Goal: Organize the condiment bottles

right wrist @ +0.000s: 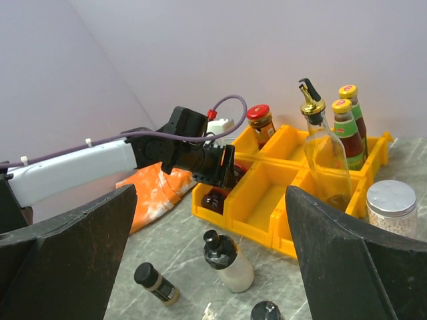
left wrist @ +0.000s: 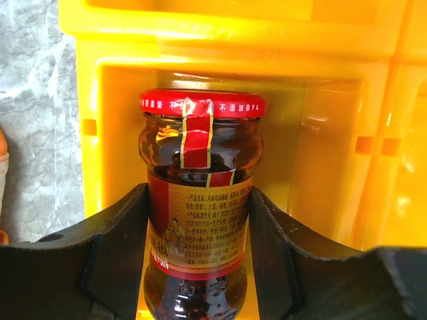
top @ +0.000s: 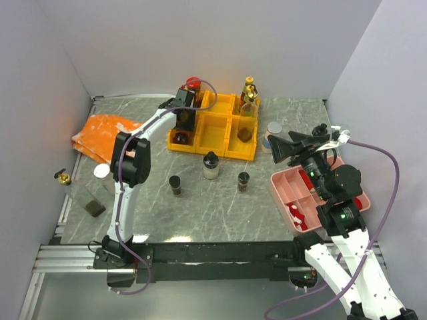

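Observation:
In the left wrist view a red-lidded sauce jar (left wrist: pixel 200 220) leans in the front left compartment of the yellow organizer (left wrist: pixel 120 40), its lid toward the back. My left gripper has one finger on each side of the label; whether both press on the glass is hard to tell. Only the jar's dark lower end (top: pixel 181 137) shows from above. Off to the right, my right gripper is open and empty, well away from the organizer. Around the front stand a black-capped white bottle (top: pixel 211 165) and two small dark shakers (top: pixel 175 185).
Another red-lidded jar (right wrist: pixel 261 124), an oil bottle (right wrist: pixel 328 160) and green-labelled bottles (right wrist: pixel 348 133) occupy other compartments. The front middle compartment (top: pixel 211 135) is empty. A pink bin (top: pixel 283 188) lies under the right arm; an orange cloth (top: pixel 100 137) is at left.

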